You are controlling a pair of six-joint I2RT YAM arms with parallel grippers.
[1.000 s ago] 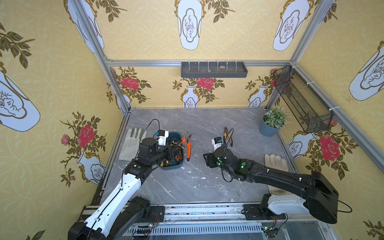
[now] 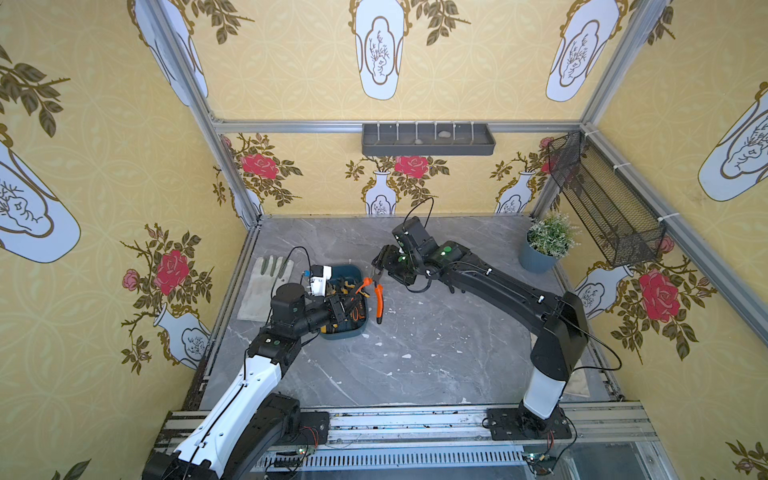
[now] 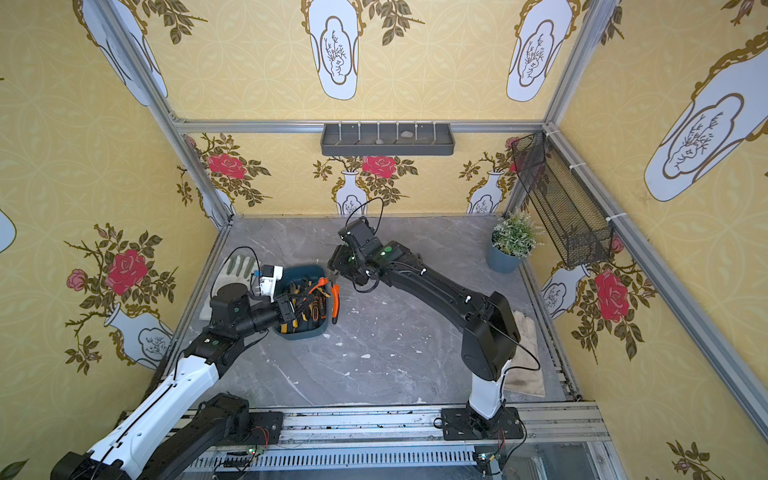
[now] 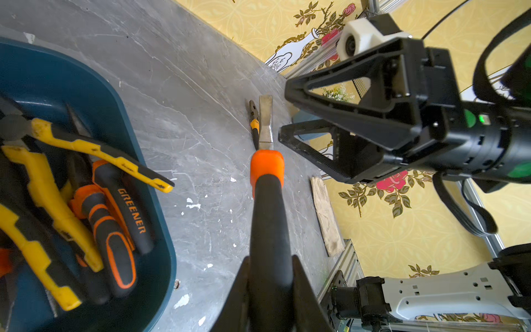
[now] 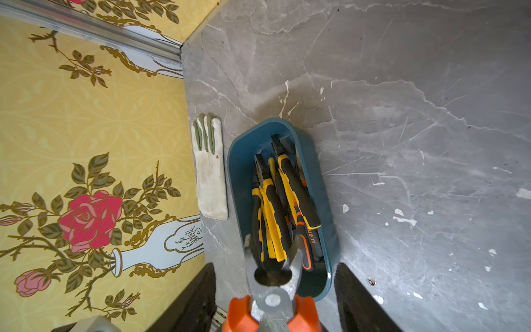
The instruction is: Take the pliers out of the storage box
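Orange-handled pliers [image 2: 379, 304] are held up by my left gripper, shut on one black-and-orange handle; in the left wrist view their metal head points away. My right gripper [image 2: 384, 261] is open at that head, its fingers either side of it in the right wrist view; whether they touch it I cannot tell. The blue storage box [image 5: 323, 221], holding several yellow and orange-handled tools, sits just left of the held pliers in the top views.
A pale glove [image 5: 209, 177] lies left of the box. A potted plant [image 2: 537, 256] stands at back right; another pair of pliers [image 4: 254, 124] lies on the table. The front middle is clear.
My right gripper has risen and moved left and back from the middle right to the held pliers' head. My left gripper with the pliers has shifted only slightly.
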